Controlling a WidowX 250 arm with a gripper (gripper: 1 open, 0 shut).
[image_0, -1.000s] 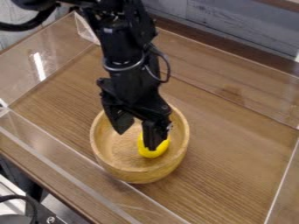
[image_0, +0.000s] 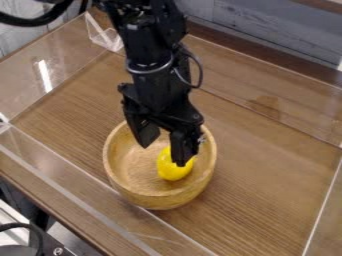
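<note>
The black robot gripper (image_0: 158, 135) hangs over a tan round bowl (image_0: 127, 175) in the middle of the view, its lower parts reaching into the bowl's upper part. A yellow object (image_0: 175, 166) lies inside the bowl, just below the gripper's right finger. I cannot tell whether the fingers are open or shut, or whether they touch the yellow object.
The wooden table (image_0: 267, 200) is clear to the right and at the left. A pale panel stands at the upper left and another along the back right. A black cable lies at the lower left corner.
The gripper has risen slightly and shifted a little within the area over the bowl. The bowl and yellow object have stayed about where they were.
</note>
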